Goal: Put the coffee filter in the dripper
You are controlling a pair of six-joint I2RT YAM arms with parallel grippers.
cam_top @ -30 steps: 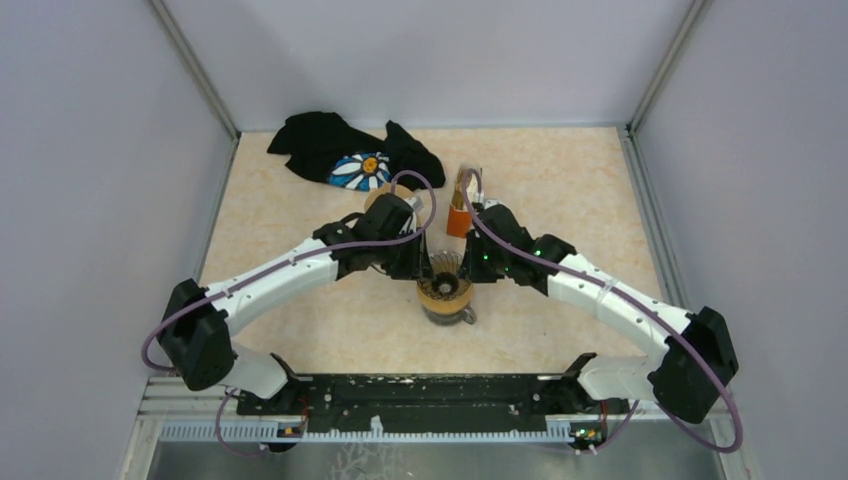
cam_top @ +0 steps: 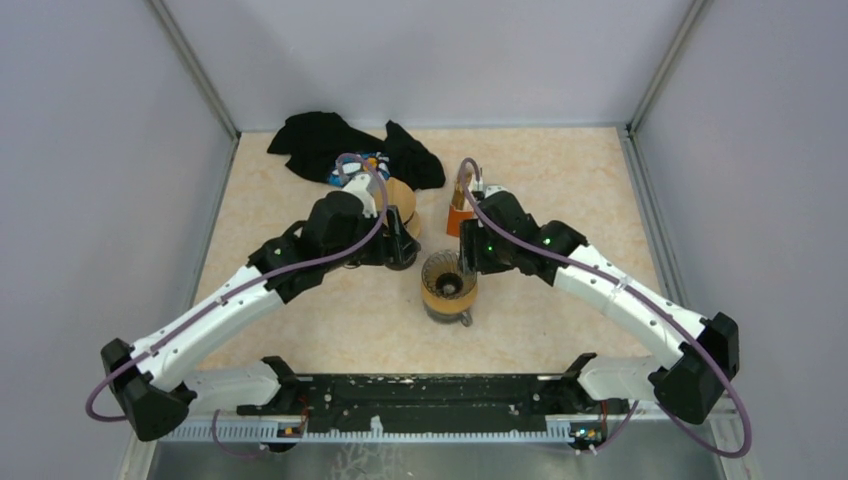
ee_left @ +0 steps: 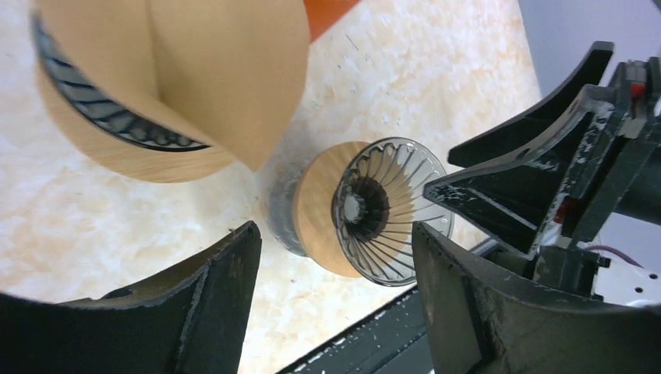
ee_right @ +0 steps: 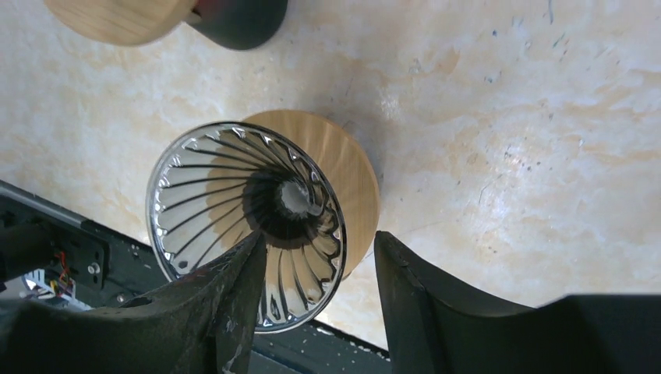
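Observation:
The clear ribbed dripper (cam_top: 450,282) sits on a wood-collared glass server near the table's middle. Nothing lines its inside, and the dark centre shows. Tan paper filters (ee_left: 234,70) stand up out of a second ribbed, wood-based holder, large in the left wrist view's upper left. My left gripper is open, its fingers apart with nothing between them; from above it is left of the dripper, close to the holder. Over the dripper's right rim is my right gripper, also open. Whether its fingers touch the rim, I cannot tell.
Behind the left gripper lies a black cloth (cam_top: 330,140) with a coloured print. An orange box (cam_top: 460,218) with contents stands behind the dripper. A dark green vessel (ee_right: 242,19) shows in the right wrist view. The table's right side is clear.
My left gripper has moved left and back, away from the dripper toward the filter holder. The right gripper has shifted only slightly, and the dripper stays in nearly the same place.

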